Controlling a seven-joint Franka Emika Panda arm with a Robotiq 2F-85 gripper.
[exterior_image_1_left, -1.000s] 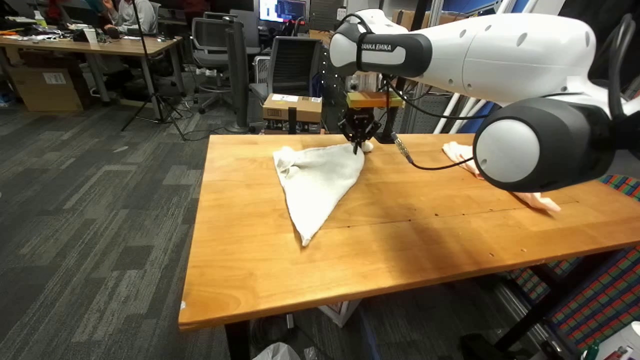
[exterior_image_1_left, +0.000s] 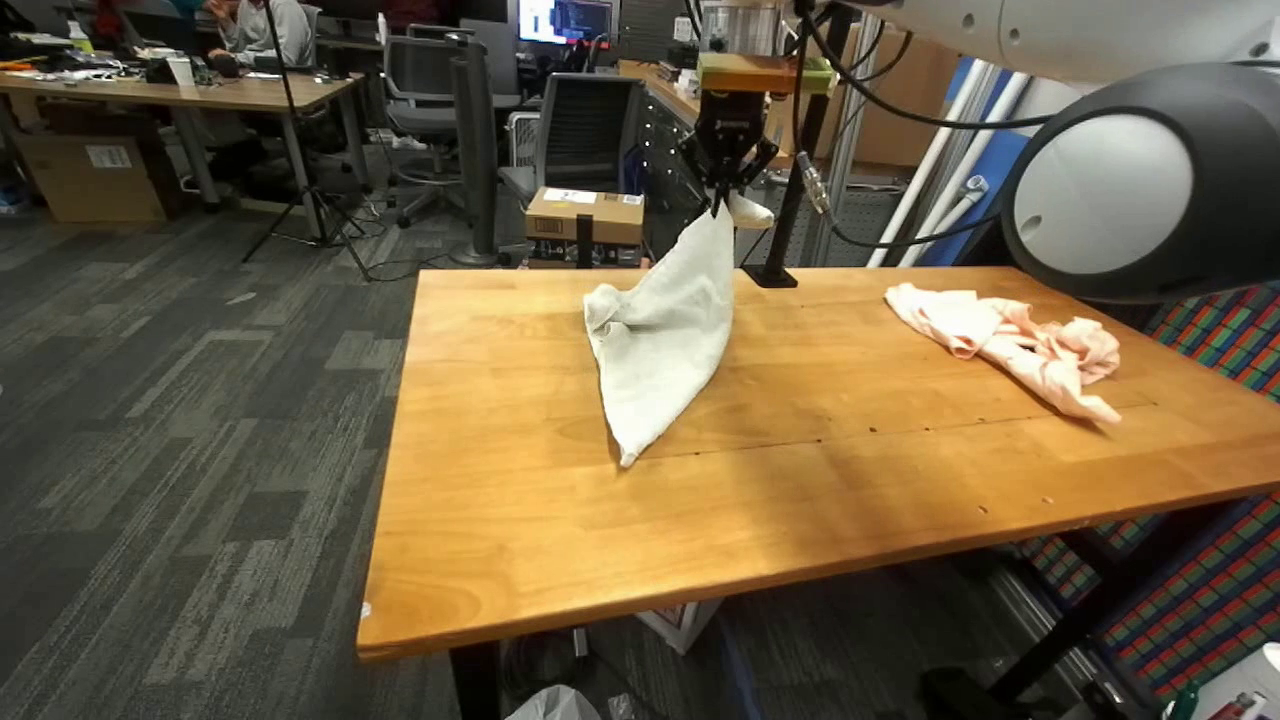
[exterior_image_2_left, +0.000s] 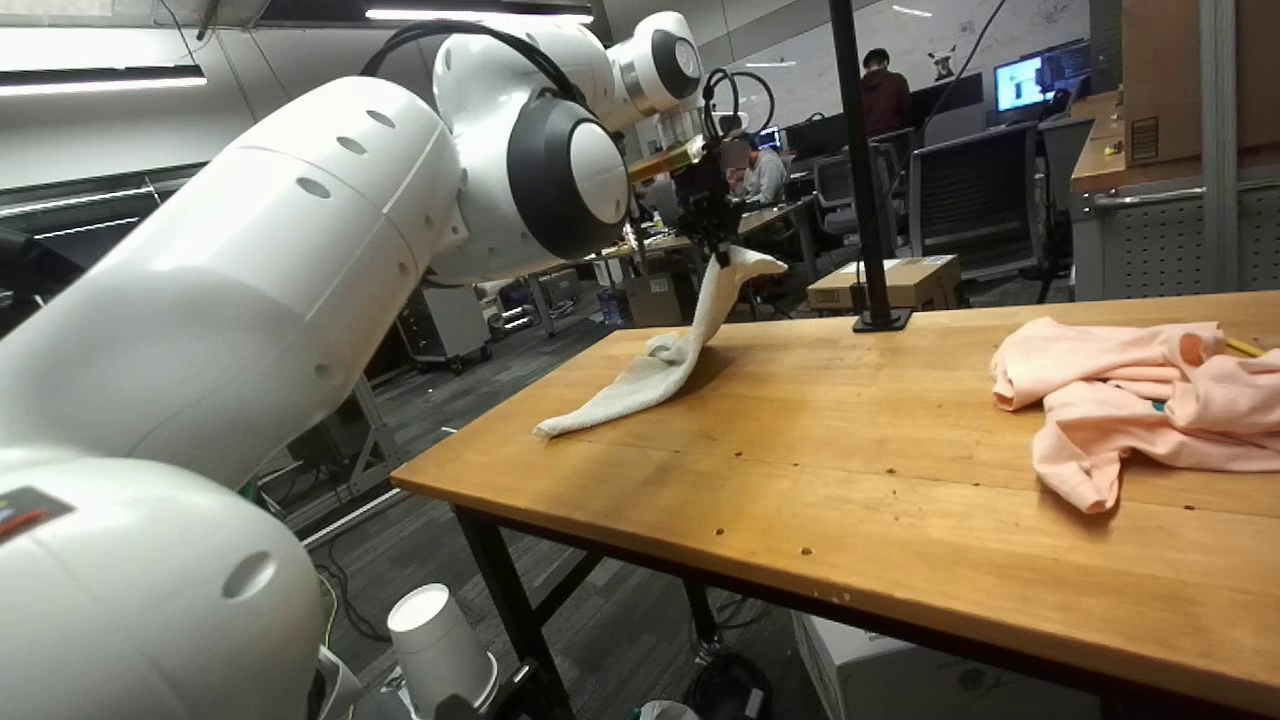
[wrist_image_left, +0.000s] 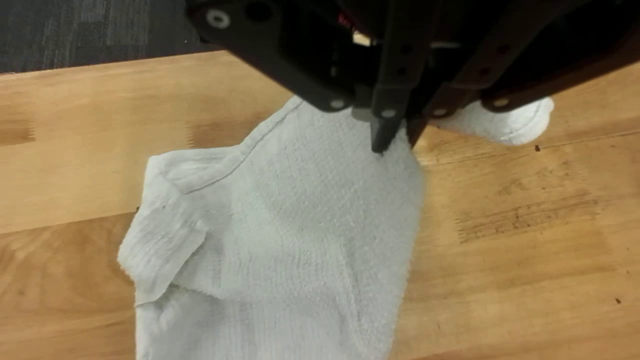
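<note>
A white cloth (exterior_image_1_left: 666, 342) hangs from my gripper (exterior_image_1_left: 721, 206), its lower part still lying on the wooden table. The fingers are shut on the cloth near one end, and a short tail of it sticks out past the fingers. In the second exterior view the cloth (exterior_image_2_left: 674, 366) rises in a narrow drape from the tabletop to the gripper (exterior_image_2_left: 722, 254). From the wrist, the cloth (wrist_image_left: 288, 240) spreads below the gripper, with a folded-over corner on the left. The pinched part is mostly hidden behind the dark fingers (wrist_image_left: 387, 133).
A crumpled pink cloth (exterior_image_1_left: 1014, 342) lies on the right side of the table. A black post (exterior_image_2_left: 866, 180) stands at the table's far edge, close to the gripper. The front and middle of the tabletop are clear.
My gripper has risen from near the tabletop, lifting the held end of the white cloth. The cloth's lower part has slid slightly right and back. The arm uncovers more of the pink cloth.
</note>
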